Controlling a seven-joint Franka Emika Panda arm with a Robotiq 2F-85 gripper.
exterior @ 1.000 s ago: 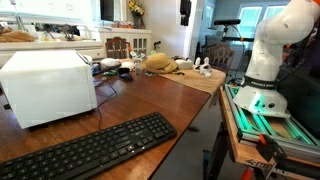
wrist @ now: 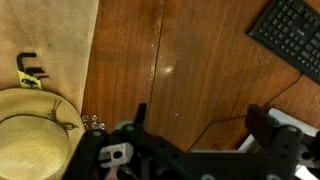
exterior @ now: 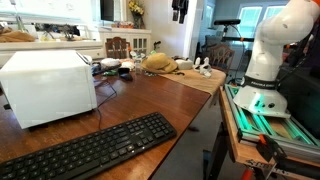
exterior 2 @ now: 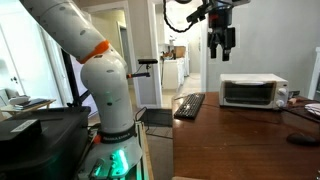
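My gripper hangs high above the wooden table [wrist: 190, 60], its two dark fingers well apart and nothing visible between them. Exterior view 2 shows the same gripper [exterior 2: 220, 48] in the air, left of the white toaster oven [exterior 2: 250, 91]. Only its lower end [exterior: 180, 14] appears at the top of exterior view 1. A black keyboard [exterior: 90, 148] lies along the near table edge there; in the wrist view part of this keyboard [wrist: 290, 38] is at the upper right. A straw hat [wrist: 30, 145] rests at the lower left.
Beside the hat in the wrist view lies a black hooked item with a yellow label [wrist: 32, 74]. A dark cable [wrist: 212, 125] crosses the wood. Small dark objects [exterior: 125, 73] stand behind the oven in exterior view 1. Much of the mid-table is bare.
The objects on the table have not moved.
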